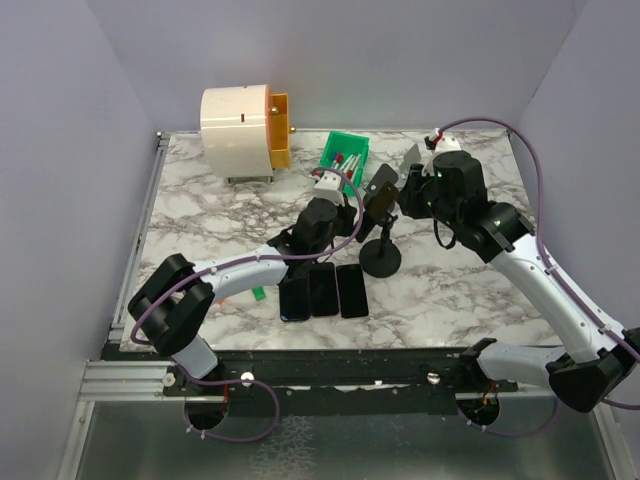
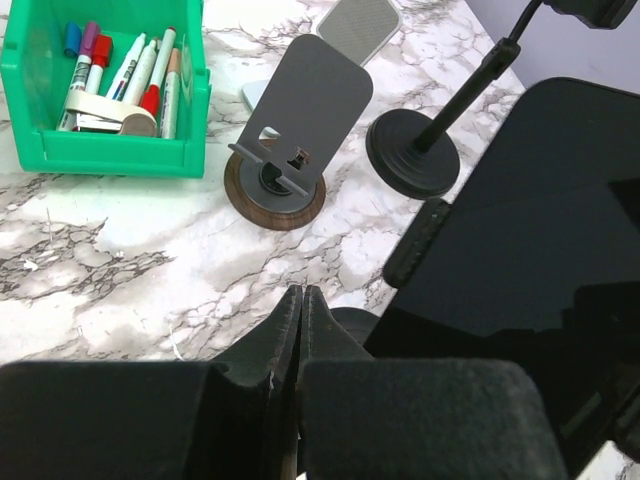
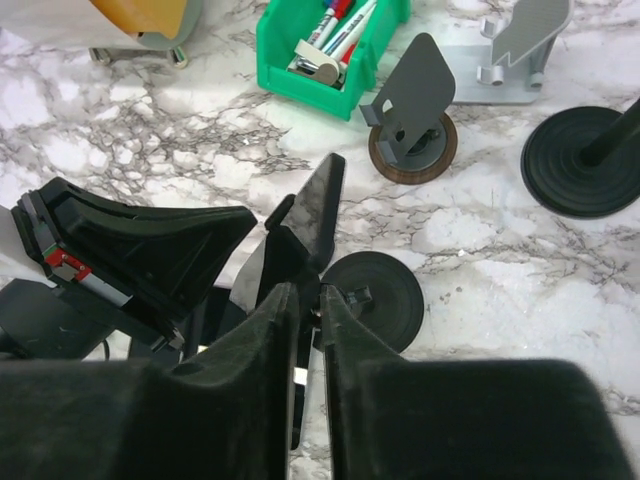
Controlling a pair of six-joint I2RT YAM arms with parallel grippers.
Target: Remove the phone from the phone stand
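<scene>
The phone [image 1: 377,208] sits tilted on a black stand with a round base [image 1: 380,258]; in the left wrist view its dark screen [image 2: 510,250] fills the right side. Just left of it is my left gripper, shut with nothing visible between its fingers. My right gripper [image 1: 412,200] hangs to the right of the phone and above it; in the right wrist view its fingertips [image 3: 308,300] are close together over the stand, with any gap or contents hard to tell.
A green bin of markers [image 2: 110,150], other stands [image 3: 420,90] and a white-orange machine [image 1: 240,130] stand at the back. Several phones [image 1: 352,290] lie flat in front. The right front of the table is clear.
</scene>
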